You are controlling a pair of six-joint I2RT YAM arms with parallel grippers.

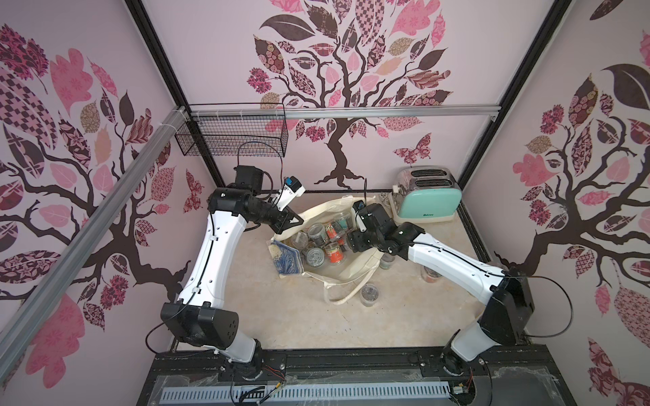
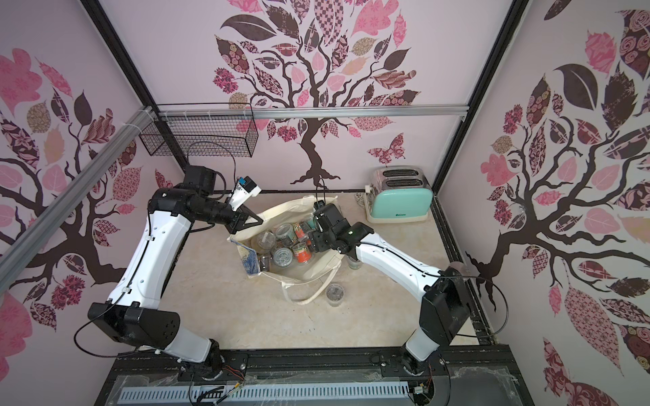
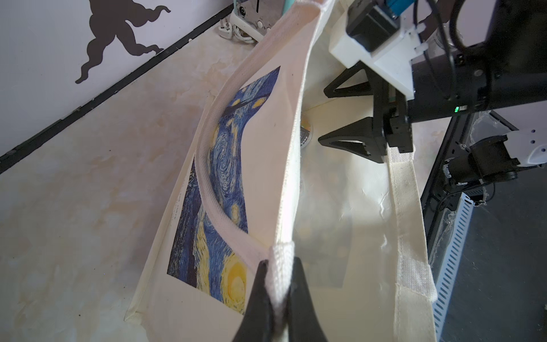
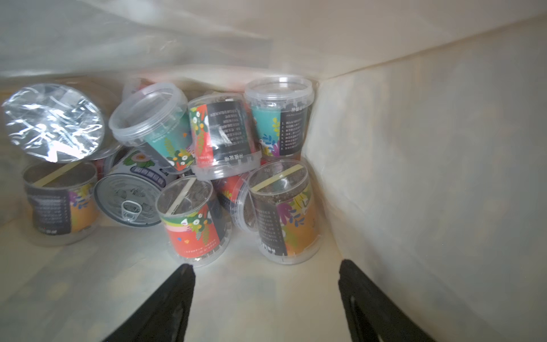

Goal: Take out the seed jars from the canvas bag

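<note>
The cream canvas bag [image 1: 352,267] lies open mid-table, holding several seed jars, among them a red-label jar [image 4: 193,225], an orange-label jar [image 4: 285,219], a teal-label jar [image 4: 279,125] and a silver can [image 4: 128,193]. My left gripper is shut on the bag's rim at its left end. My right gripper is part open inside the bag at its right, facing the jars, with nothing between its fingers.
Loose jars stand outside the bag, one in front [image 1: 369,294] and others to the right. A mint toaster [image 1: 426,199] stands back right, a wire basket [image 1: 230,135] hangs back left. The front table [image 1: 291,324] is mostly clear.
</note>
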